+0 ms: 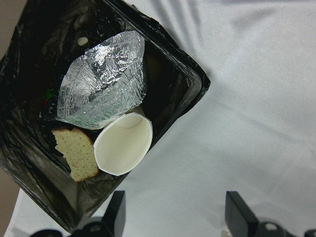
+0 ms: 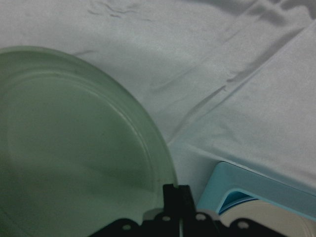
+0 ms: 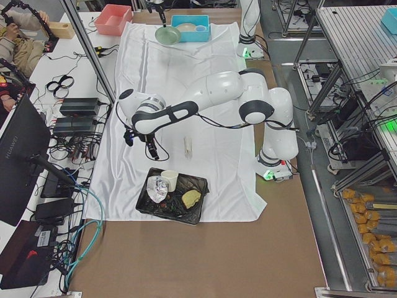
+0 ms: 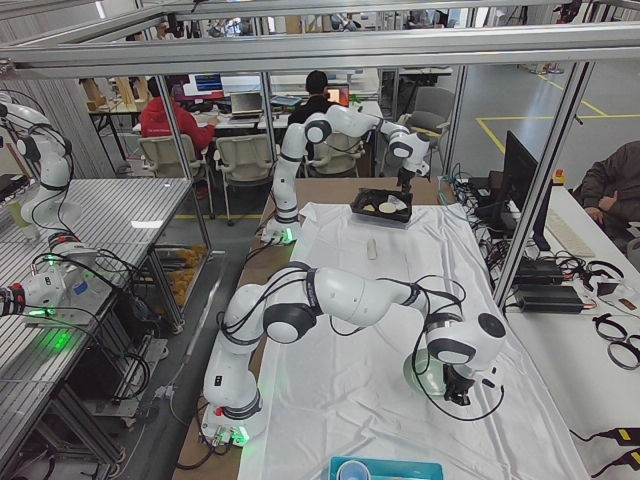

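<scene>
A black bag-lined bin holds crumpled foil, a white paper cup and a bread slice. My left gripper hangs open above the cloth beside the bin, nothing between its fingers. My right gripper is shut at the rim of a green plate, which sits beside the blue tray; the plate's edge runs into its fingertips.
A small pale object lies mid-cloth between the arms. Pale round items stand in the blue tray. A red basket is on the side table. Much of the white cloth is clear.
</scene>
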